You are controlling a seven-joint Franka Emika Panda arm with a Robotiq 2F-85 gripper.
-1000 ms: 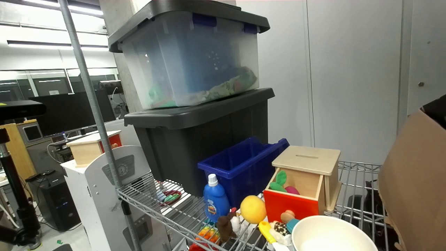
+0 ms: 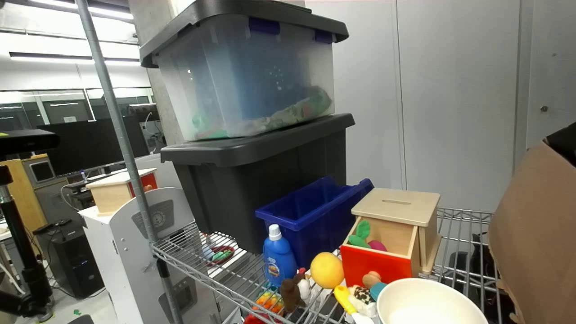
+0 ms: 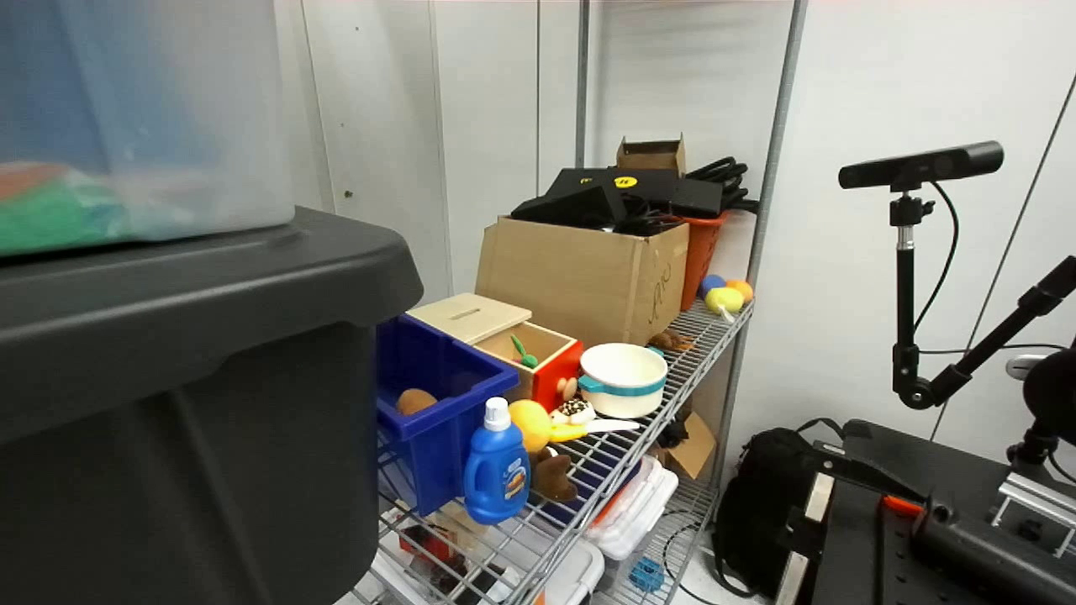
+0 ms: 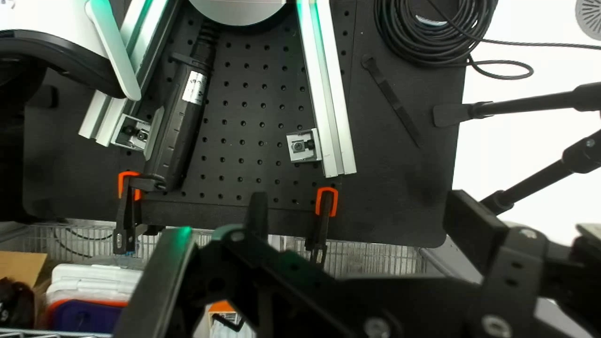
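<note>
In the wrist view my gripper stands open, its two fingers apart and nothing between them. It is well clear of the shelf things. A wooden box has its red-fronted drawer pulled out; a purple toy with green leaves lies inside. To its left is a blue bin, holding a brown roundish thing. A blue bottle, an orange ball, a toy knife, a donut-like toy and a white pot stand or lie in front.
Stacked storage tubs rise behind the bin. A cardboard box sits beyond the pot on the wire shelf. The wrist view shows a black perforated table with metal rails, orange-tipped clamps and coiled cable.
</note>
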